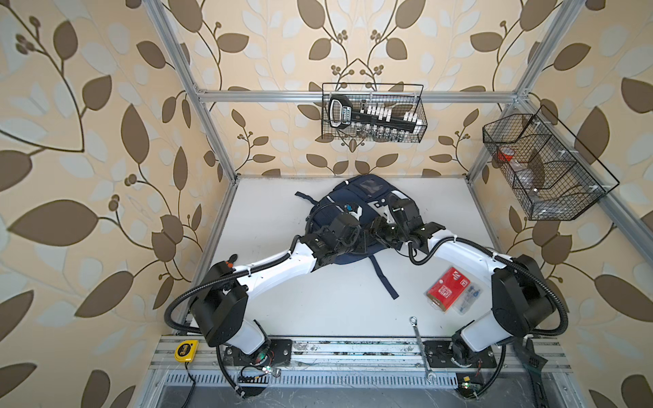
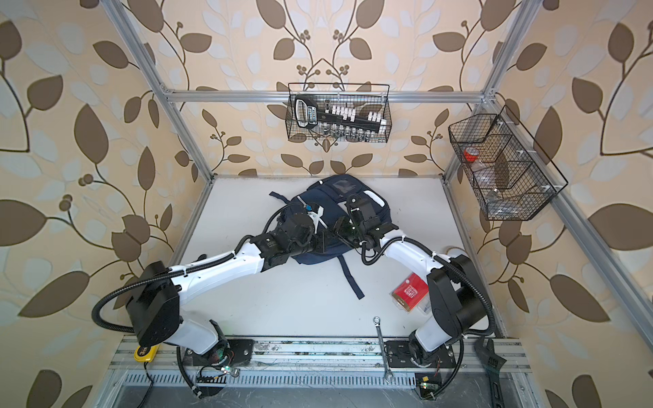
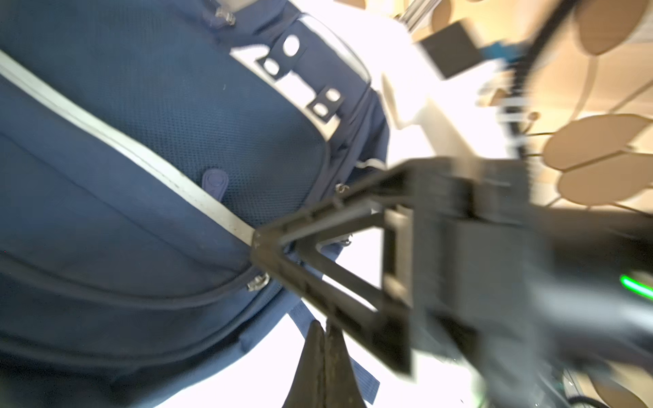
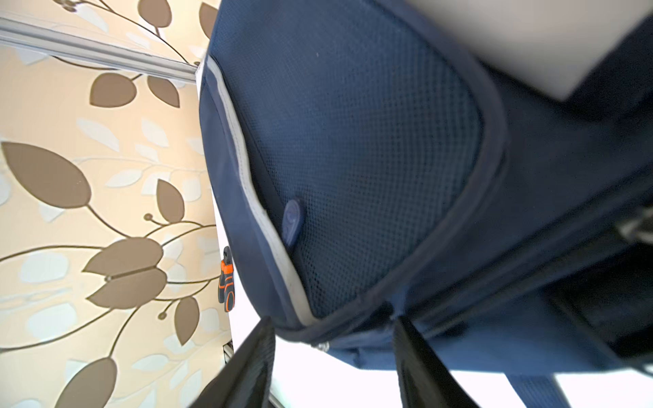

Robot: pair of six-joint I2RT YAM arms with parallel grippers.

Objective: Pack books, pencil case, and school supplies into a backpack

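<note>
A navy backpack lies on the white table, its zippered front filling much of both wrist views. My left gripper is shut, nothing visible between its tips, low over the backpack's near part. My right gripper is part open at the backpack's lower edge near a zipper pull, with nothing clearly held. The two grippers are close together over the bag. A red pack and a clear pouch with small items lie at the front right.
Wire baskets hang on the back wall and right wall. An orange-handled tool lies at the left edge. A wrench lies over the front rail. The table is clear at front centre and left.
</note>
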